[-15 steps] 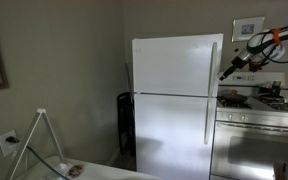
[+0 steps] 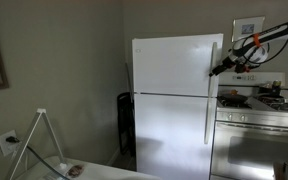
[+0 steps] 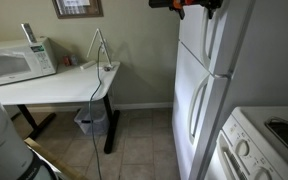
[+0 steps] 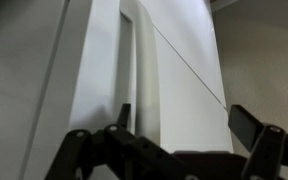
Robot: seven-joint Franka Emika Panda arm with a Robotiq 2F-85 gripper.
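Note:
A white refrigerator (image 2: pixel 172 125) stands against the wall in exterior view 1, its upper door (image 2: pixel 169 66) and lower door both closed. My gripper (image 2: pixel 215 72) is at the right edge of the upper door, by its vertical handle. The wrist view has my gripper open, one dark finger on each side of the white handle (image 4: pixel 146 85). The handle runs close to the left finger; a wide gap separates it from the right one. Whether either finger touches the handle I cannot tell. In exterior view 2 the gripper is partly cut off at the top edge.
Right of the refrigerator stands a white stove (image 2: pixel 256 148) with a dark pan (image 2: pixel 233 101) on top. In exterior view 2, a white table (image 3: pixel 69 85) with a microwave (image 3: pixel 19 62) is at left; the tiled floor (image 3: pixel 144 140) between is mostly clear.
My arm has moved left in exterior view 1, bringing the gripper from the right of the refrigerator to the handle's edge. Both refrigerator doors look the same.

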